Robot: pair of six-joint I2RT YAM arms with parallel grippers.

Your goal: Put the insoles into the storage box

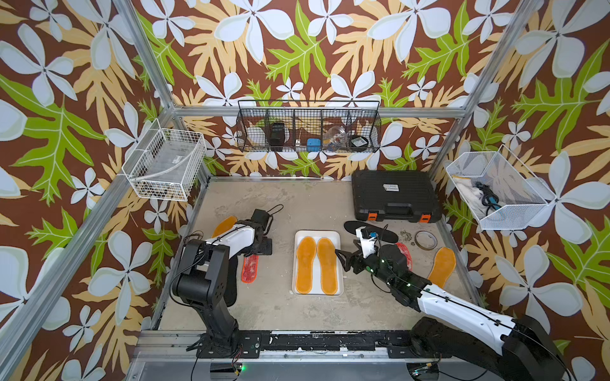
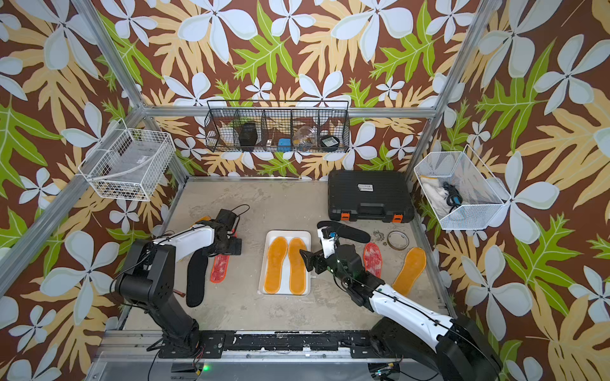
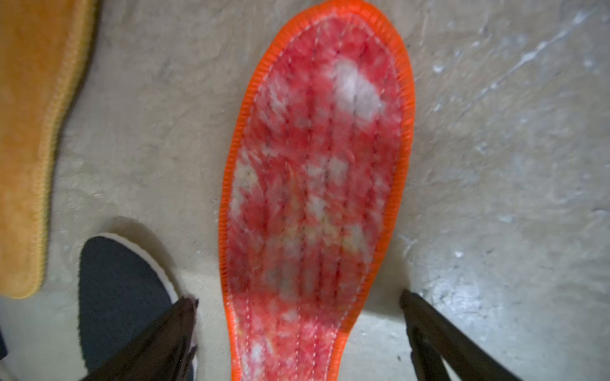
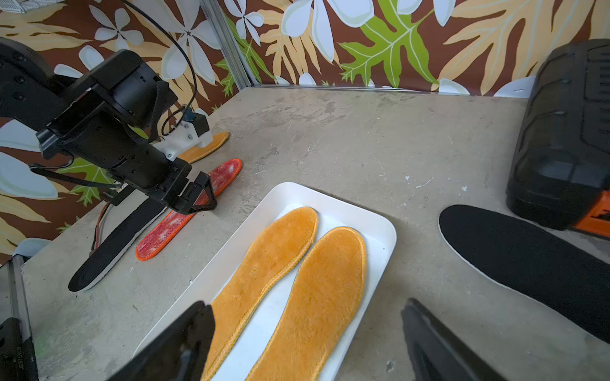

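Observation:
A white tray (image 1: pixel 338 282) holds two orange insoles (image 1: pixel 305 263). My left gripper is open just over a red patterned insole (image 3: pixel 308 190) on the left of the floor; a black insole (image 3: pixel 124 298) and another orange insole (image 3: pixel 25 146) lie beside it. My right gripper, open, hangs over the right part of the tray, above the insoles. On the right lie a black insole (image 4: pixel 521 266), a red insole (image 2: pixel 372 257) and an orange insole (image 2: pixel 411 266).
A black case (image 1: pixel 394 193) stands at the back right, with a tape roll (image 2: pixel 397 240) in front. Wire baskets (image 1: pixel 162 165) hang on the walls. The back middle of the floor is clear.

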